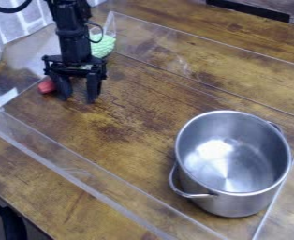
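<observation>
My black gripper point(77, 92) hangs low over the wooden table at the upper left, its fingers pointing down near the surface. A red object point(47, 86) lies just left of it, partly hidden behind it. A green textured item point(103, 45) sits behind the arm. The fingers are apart and don't hold anything.
A large steel pot point(231, 164) with two handles stands at the lower right. Clear plastic edging runs along the table's left side. The middle and back of the wooden table point(187, 66) are clear.
</observation>
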